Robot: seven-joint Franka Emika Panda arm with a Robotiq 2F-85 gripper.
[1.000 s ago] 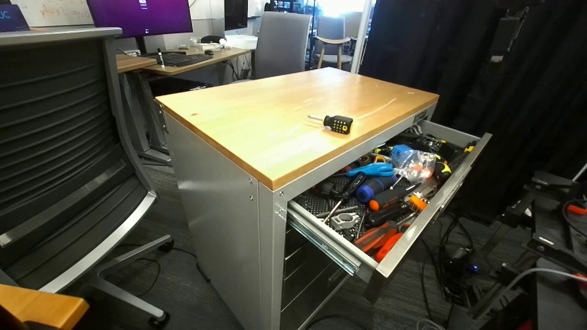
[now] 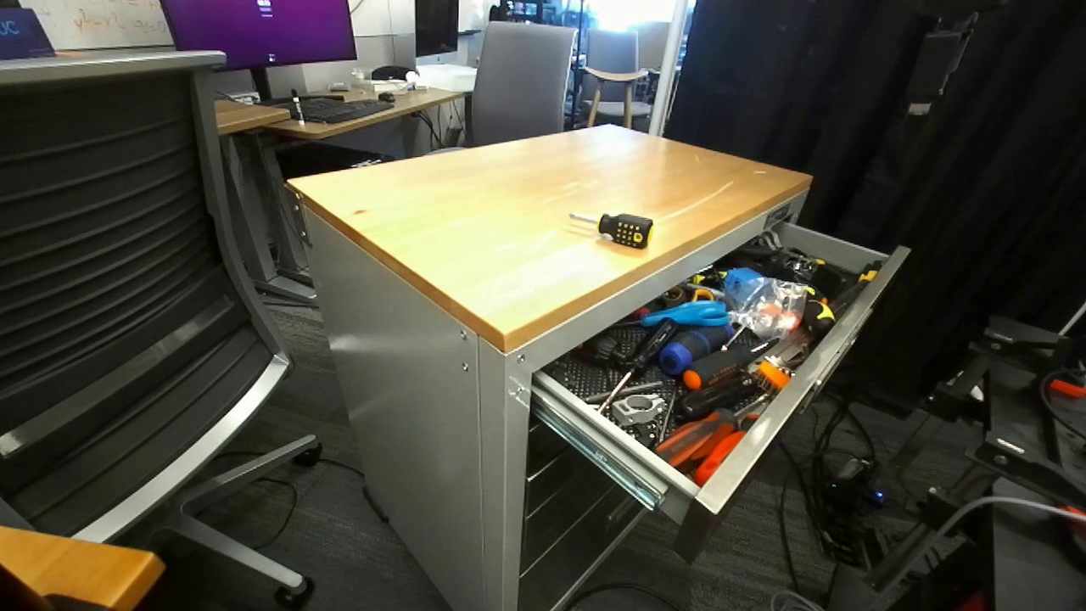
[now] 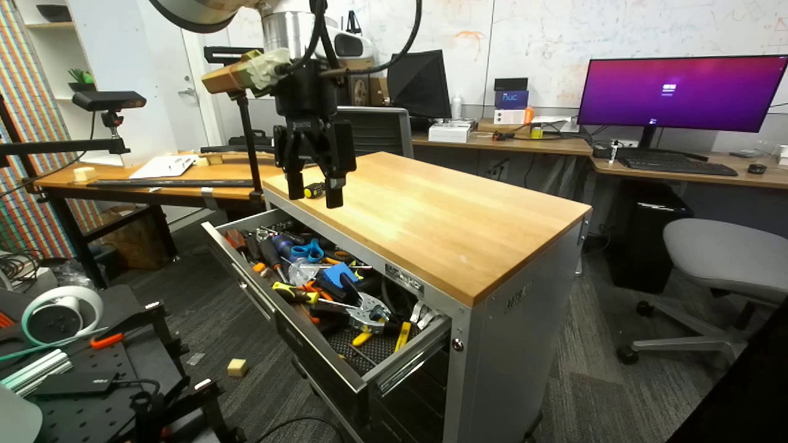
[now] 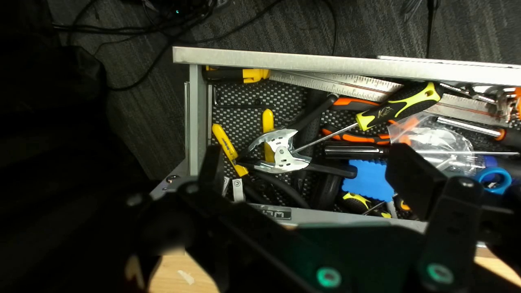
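Note:
My gripper (image 3: pixel 315 200) stands open above the pulled-out drawer in the second exterior view, with nothing between its fingers. In the wrist view its dark fingers (image 4: pixel 211 171) spread wide over the drawer's tools. A short black and yellow screwdriver (image 2: pixel 624 230) lies on the wooden cabinet top (image 2: pixel 458 204), near the drawer-side edge. The open drawer (image 4: pixel 293 59) holds a blue piece (image 4: pixel 366 180), a metal spring clamp (image 4: pixel 283 154), a yellow and black screwdriver (image 4: pixel 400 105) and blue-handled scissors (image 2: pixel 687 314). My gripper is out of the first exterior view.
Most of the cabinet top is bare. The drawer front (image 3: pixel 288 317) sticks out over the floor. A chair (image 2: pixel 122 275) stands beside the cabinet, and dark equipment (image 2: pixel 1028 458) stands beyond the drawer.

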